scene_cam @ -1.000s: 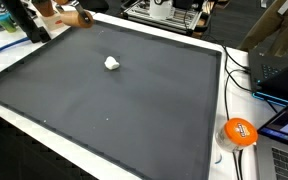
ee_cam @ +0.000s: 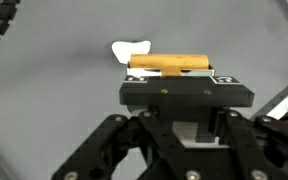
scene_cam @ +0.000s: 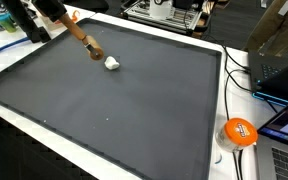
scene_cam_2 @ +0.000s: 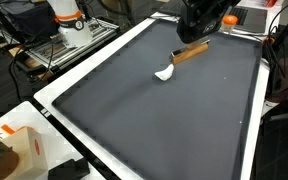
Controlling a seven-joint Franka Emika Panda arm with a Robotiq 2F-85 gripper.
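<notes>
A brown-orange cylinder (ee_cam: 169,62) lies crosswise at the tips of my gripper, which is shut on it. From outside, the cylinder (scene_cam: 91,47) hangs tilted over the far left part of the dark grey board (scene_cam: 134,105), its lower end close to a small white piece (scene_cam: 111,63). That white piece (scene_cam_2: 165,73) rests on the board, with a visible gap between it and the cylinder (scene_cam_2: 191,52). In the wrist view the white piece (ee_cam: 131,50) appears just beyond the cylinder. The dark gripper body hides most of the grip.
An orange-lidded container (scene_cam: 237,134) stands on the white table to the right of the board. Laptops (scene_cam: 279,82) line the right side, with black cables nearby. Most of the board's surface is clear.
The cylinder has come down and slightly right, nearer to the white piece, and now slants more steeply. The white piece has stayed in place.
</notes>
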